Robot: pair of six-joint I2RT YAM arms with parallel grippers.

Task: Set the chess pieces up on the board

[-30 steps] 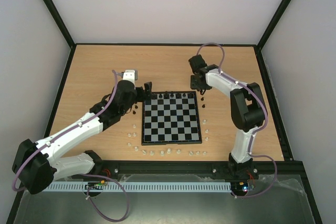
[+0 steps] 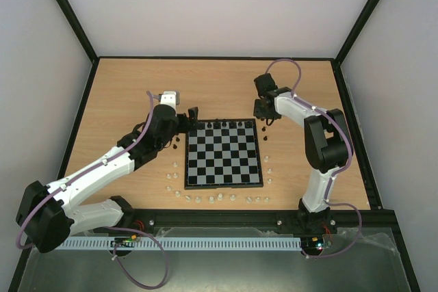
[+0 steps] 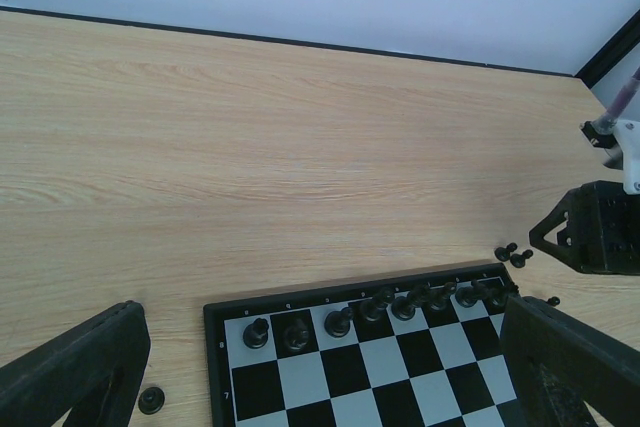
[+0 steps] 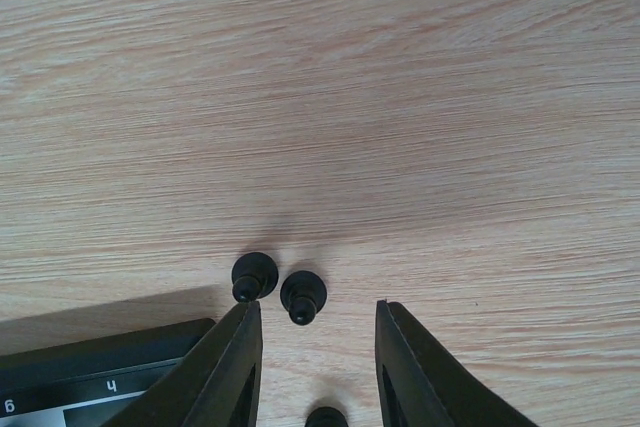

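Note:
The chessboard (image 2: 223,155) has a row of black pieces along its far rank, among them a piece (image 3: 338,322) in the left wrist view. My left gripper (image 2: 192,120) stands open above the board's far-left corner, nothing between its fingers. My right gripper is over the table just beyond the board's far-right corner, its fingers apart and empty. Two loose black pawns (image 4: 254,277) (image 4: 303,297) stand just ahead of its fingertips, with another black piece (image 4: 326,417) lower in the right wrist view.
Loose white pieces (image 2: 233,197) lie along the board's near and side edges. A few black pieces (image 3: 151,400) lie left of the board. The back of the table (image 2: 205,87) is clear.
The right arm has shifted slightly to the right, away from the board's corner. The left arm and the pieces show no visible change.

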